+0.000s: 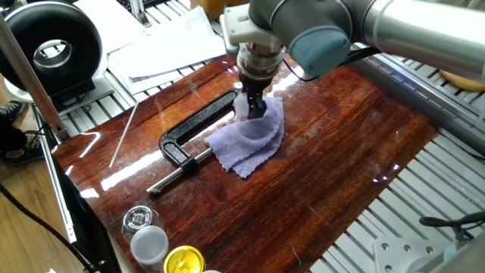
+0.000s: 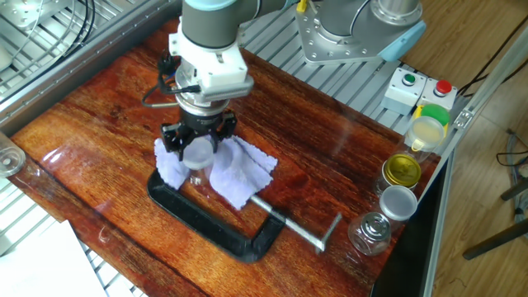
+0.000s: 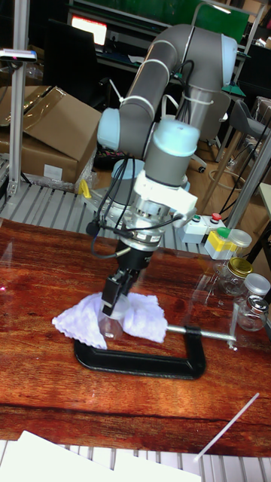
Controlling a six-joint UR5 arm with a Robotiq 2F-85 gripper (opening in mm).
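Note:
A small clear jar with a whitish lid (image 2: 198, 153) stands within the black C-clamp (image 2: 206, 227), and a crumpled lilac cloth (image 2: 239, 172) lies around it. In exterior view 1, the cloth (image 1: 250, 140) covers part of the clamp's screw. My gripper (image 2: 196, 143) points down over the jar, one finger on each side of the lid in exterior view 2. Whether the fingers press on the lid or stand slightly apart from it is unclear. Exterior view 3 shows the near finger (image 3: 114, 296) in front of the lid, hiding part of it.
Along one table edge stand several jars, among them one with a gold lid (image 2: 403, 170) and one with a white lid (image 2: 398, 203). The clamp's metal handle (image 2: 328, 233) sticks out towards them. White papers (image 1: 170, 49) lie beyond the table; bare wood (image 1: 326, 167) spreads beside the cloth.

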